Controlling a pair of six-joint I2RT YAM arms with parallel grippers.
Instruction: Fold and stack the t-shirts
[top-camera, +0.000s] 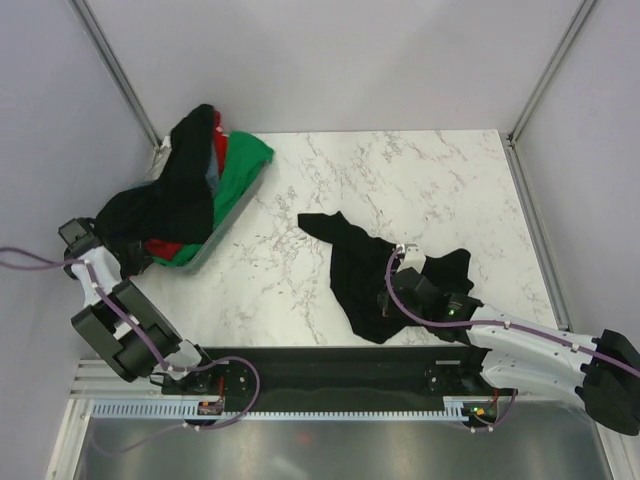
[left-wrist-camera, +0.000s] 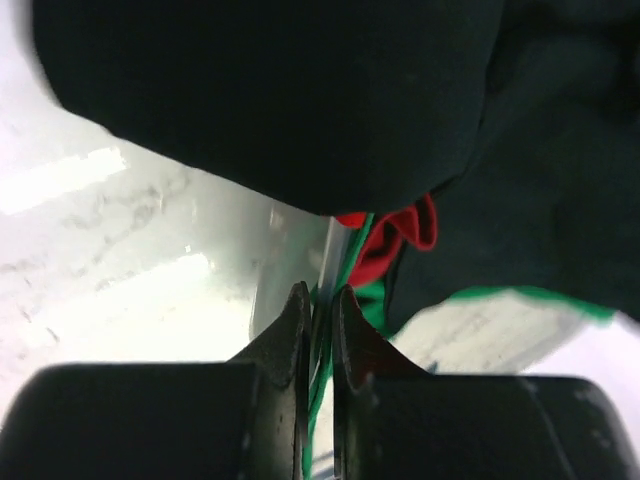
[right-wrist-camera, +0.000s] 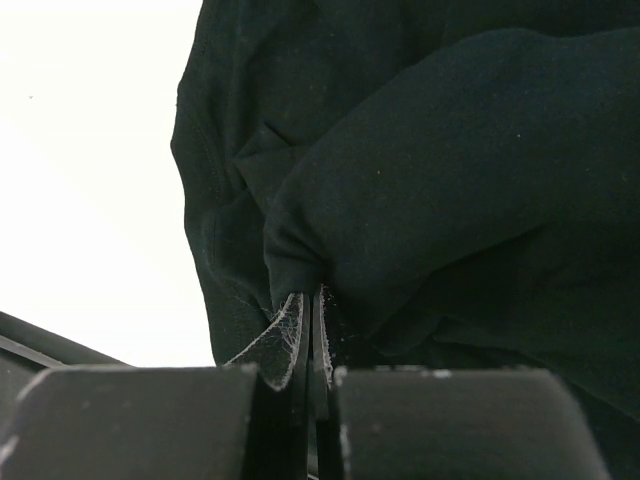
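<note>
A black t-shirt (top-camera: 358, 280) lies crumpled on the table at centre right. My right gripper (top-camera: 386, 300) is down at it, partly hidden by its arm. In the right wrist view its fingers (right-wrist-camera: 294, 330) are shut, tips against the bunched black cloth; whether any fabric is pinched does not show clearly. At the far left, a clear bin (top-camera: 230, 222) stands askew, heaped with black, red and green clothes (top-camera: 240, 165). My left gripper (top-camera: 140, 262) is at its near corner. The left wrist view shows the fingers (left-wrist-camera: 298, 325) shut on the bin's thin rim (left-wrist-camera: 334, 250), with green cloth along it.
A black garment (top-camera: 175, 190) hangs over the bin's left side near the wall. White marble table (top-camera: 262, 290) is bare between the bin and the t-shirt, and across the back right. Walls close in the left, back and right.
</note>
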